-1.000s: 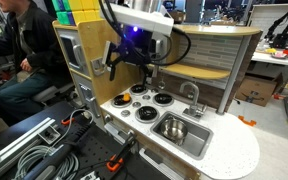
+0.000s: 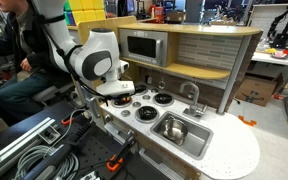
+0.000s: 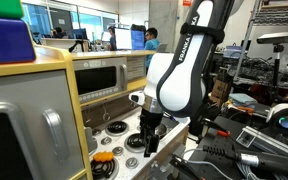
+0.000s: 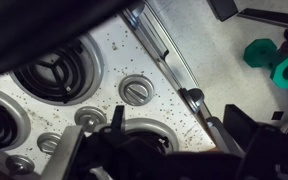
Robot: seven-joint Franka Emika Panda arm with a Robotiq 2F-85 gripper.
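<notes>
My gripper is open above the front part of a white stovetop (image 2: 116, 121), and I see nothing between its fingers. In the wrist view a round silver knob (image 4: 136, 90) lies just ahead of the fingers, with a coil burner (image 4: 59, 75) to its left. Another burner (image 4: 152, 132) shows partly between the dark fingers. An orange item (image 3: 104, 156) rests on the stovetop in exterior view 2. The arm hides part of the cooktop in exterior view 1.
Right of the burners is a sink (image 2: 196, 146) with a metal pot (image 2: 177, 130) in it and a faucet (image 2: 192, 92) behind. A microwave (image 2: 142, 46) and wooden shelf (image 2: 199, 70) stand over the back. Bare white counter (image 2: 232, 150) lies at the right end.
The arm has come down and to the left in exterior view 1, from high over the stove to close above its front. The orange item and pot appear unmoved.
</notes>
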